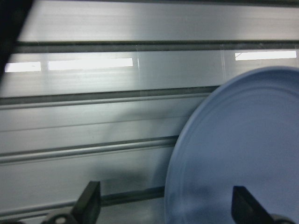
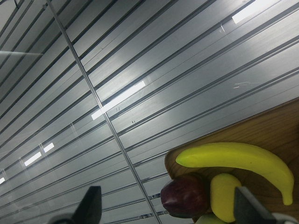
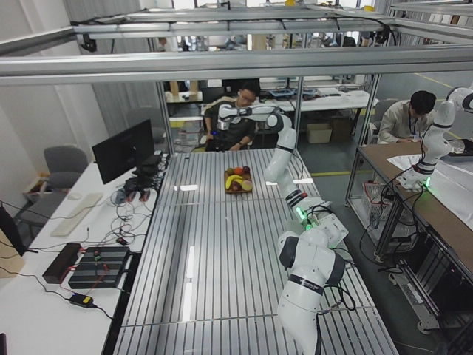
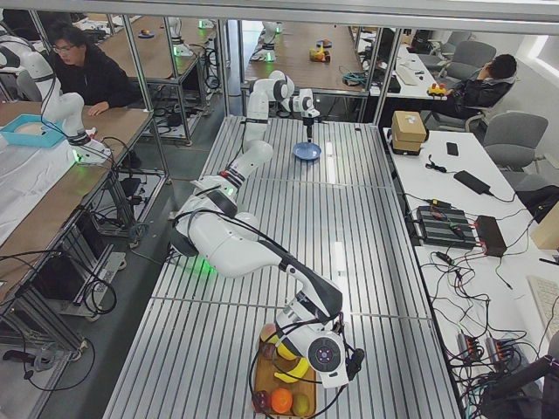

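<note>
A blue plate lies at the far end of the table in the camera right view; my left gripper is over its edge, open, the rim between and below its fingers. A wooden tray holds a banana, a dark red fruit, a yellow fruit, an orange and several other fruits. My right gripper hangs open above the tray, nothing held between its fingers.
The slatted metal table is largely clear around plate and tray. Side desks with a monitor, cables and boxes flank it, along with frame posts and neighbouring workbenches with other arms and seated people.
</note>
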